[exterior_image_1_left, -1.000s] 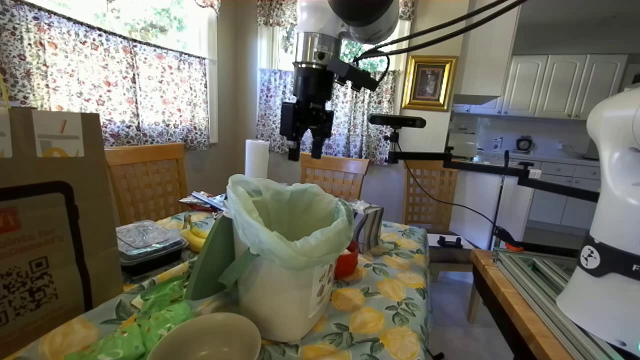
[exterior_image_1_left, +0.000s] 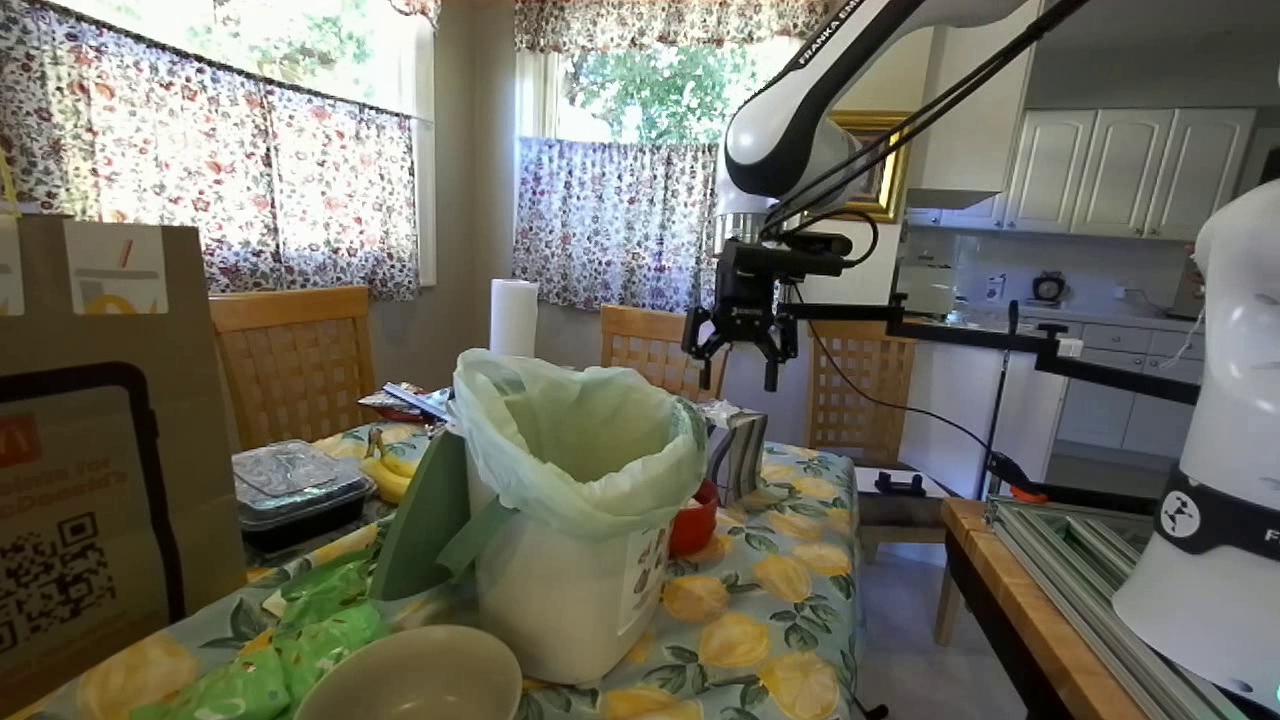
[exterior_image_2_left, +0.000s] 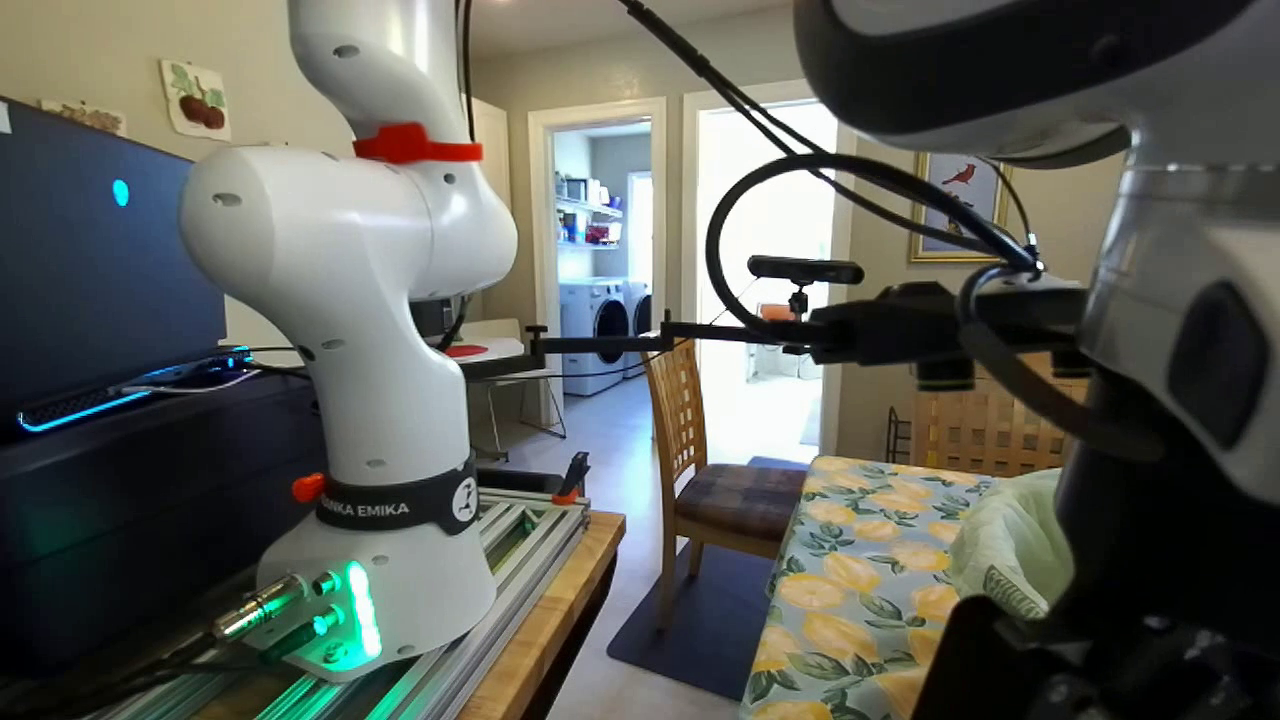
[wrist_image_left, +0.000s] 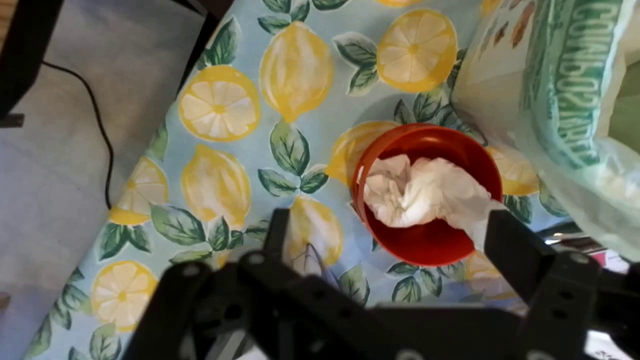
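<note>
My gripper (exterior_image_1_left: 738, 360) hangs open in the air, its fingers pointing down and nothing between them. In the wrist view its fingertips (wrist_image_left: 277, 231) frame a red bowl (wrist_image_left: 423, 249) standing on the lemon-print tablecloth well below. Crumpled white tissue (wrist_image_left: 429, 192) lies in that bowl, with one end over its rim near the right finger. Beside the bowl is a white bin (exterior_image_1_left: 540, 600) lined with a pale green bag (exterior_image_1_left: 576, 456). From the first exterior view the red bowl (exterior_image_1_left: 693, 522) is mostly hidden behind the bin, and its contents cannot be seen.
A beige bowl (exterior_image_1_left: 414, 678), green packets (exterior_image_1_left: 318, 648), bananas (exterior_image_1_left: 390, 472), a black container (exterior_image_1_left: 300, 486) and a large paper bag (exterior_image_1_left: 108, 456) crowd the bin's left side. A striped box (exterior_image_1_left: 738, 456) stands behind the red bowl. The tablecloth's right part (exterior_image_1_left: 768, 624) is clear.
My gripper has moved right and somewhat lower in the first exterior view, away from above the bin, and has turned. The bin and table objects have stayed put.
</note>
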